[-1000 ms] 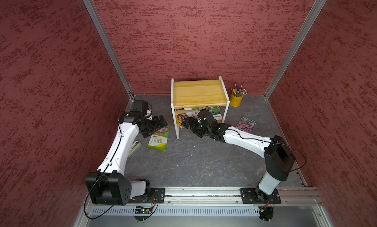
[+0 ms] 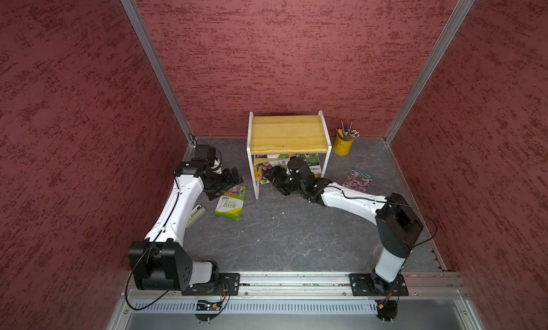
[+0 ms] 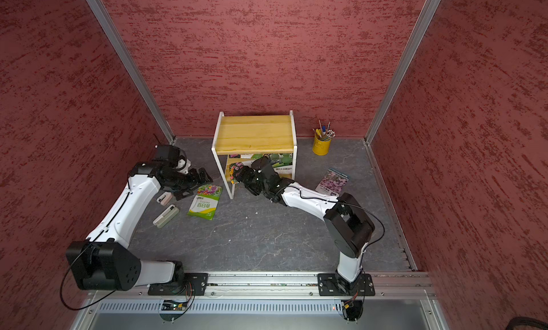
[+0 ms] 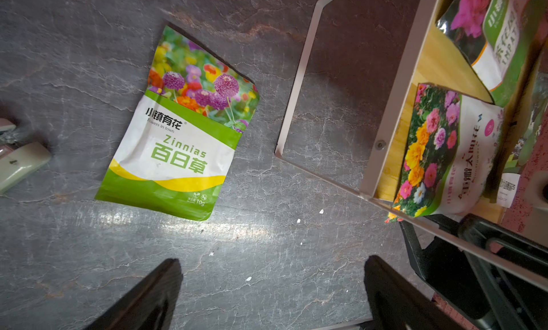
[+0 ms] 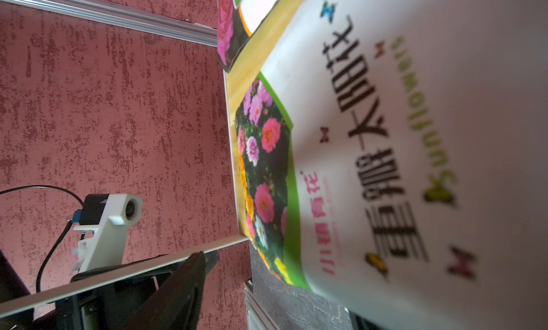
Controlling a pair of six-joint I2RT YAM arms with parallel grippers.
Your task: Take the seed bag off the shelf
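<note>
The wooden shelf has white side frames and holds seed bags below its top board. A white Sunflowers seed bag with a flower-print end lies on the lower board, filling much of the right wrist view. At the shelf's front, beside that bag, is my right gripper. Its fingers are apart, partly hidden by the bag; no grip on it is visible. My left gripper is open and empty, above the table left of the shelf. A green-and-white Zinnias bag lies flat on the table there.
Another pink-flower bag lies deeper on the shelf. A yellow cup of brushes stands right of the shelf, a purple-flower packet in front of it. A pale green tool lies at left. The front-middle table is clear.
The shelf has shifted back slightly. My right arm's elbow has swung inward, while its gripper stays at the shelf's front. The left elbow has moved a little; the Zinnias bag is unmoved.
</note>
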